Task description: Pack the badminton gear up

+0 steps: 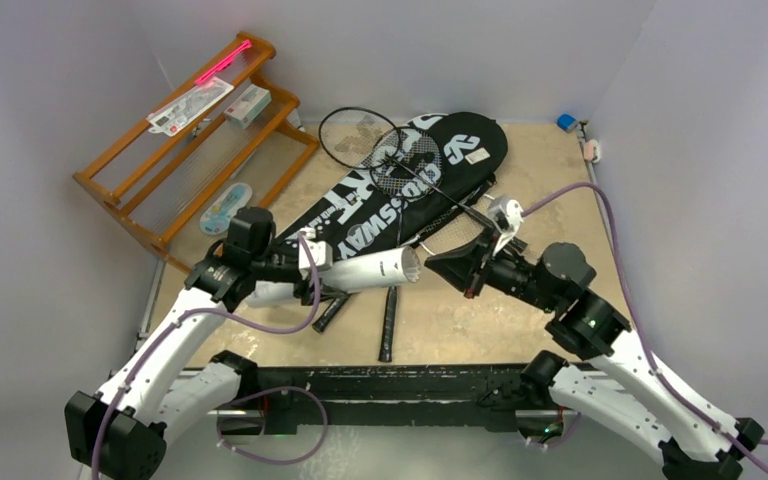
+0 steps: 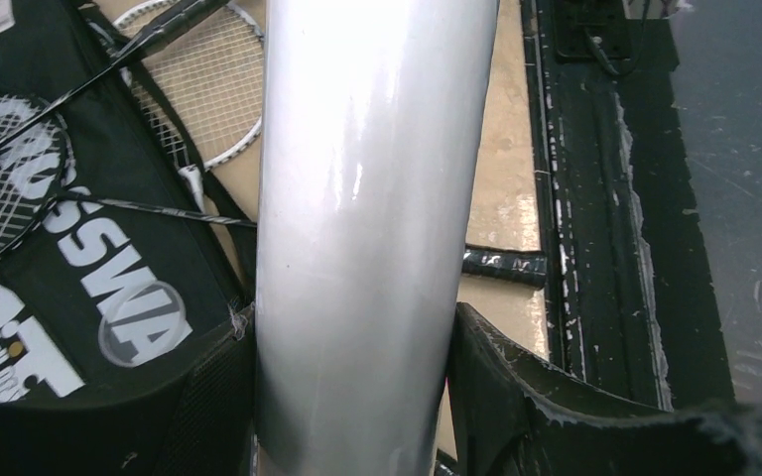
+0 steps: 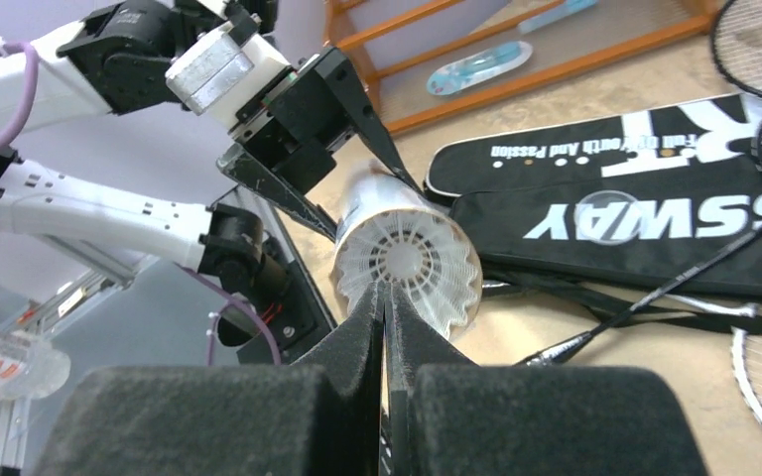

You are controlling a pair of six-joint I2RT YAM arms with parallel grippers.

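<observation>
A white shuttlecock tube [image 1: 370,270] is clamped in my left gripper, held level above the mat. In the right wrist view its open end [image 3: 407,260] faces me, with a shuttlecock's fanned skirt inside. My right gripper is shut, nothing visible between its fingers, just off that end. Behind them lie the black racket bag [image 1: 460,140] and several rackets [image 1: 350,115], some on the bag, with handles [image 1: 388,330] reaching toward the front.
A wooden shelf [image 1: 170,150] with small packs stands at the back left. A small blue object [image 1: 567,123] is at the back right. The mat [image 1: 560,200] is fairly clear on the right. A dark beam runs along the front edge.
</observation>
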